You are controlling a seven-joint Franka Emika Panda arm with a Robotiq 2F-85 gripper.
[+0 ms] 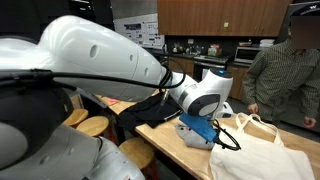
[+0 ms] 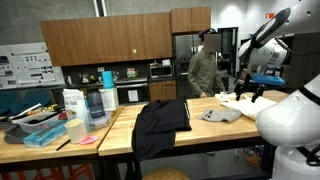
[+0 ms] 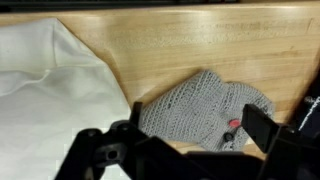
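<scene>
My gripper is open above the table, its two dark fingers spread wide with nothing held between them. Below and between them in the wrist view lies a grey knitted cloth (image 3: 190,108), with small red and black spots near its right side. A white cloth (image 3: 60,110) fills the left of that view. In exterior view 1 the white cloth (image 1: 262,155) spreads over the table's right side, with a strap-like loop at its far edge. The grey cloth (image 1: 188,136) is partly hidden there behind the arm. A black cloth (image 2: 160,127) lies crumpled farther along the table.
A person (image 1: 285,80) in a grey-green shirt stands behind the table, close to its far side. Stools (image 1: 95,126) stand at the near left. Bare wood (image 3: 180,40) shows beyond the grey cloth. A counter with a clear bin (image 2: 42,130) is at far left.
</scene>
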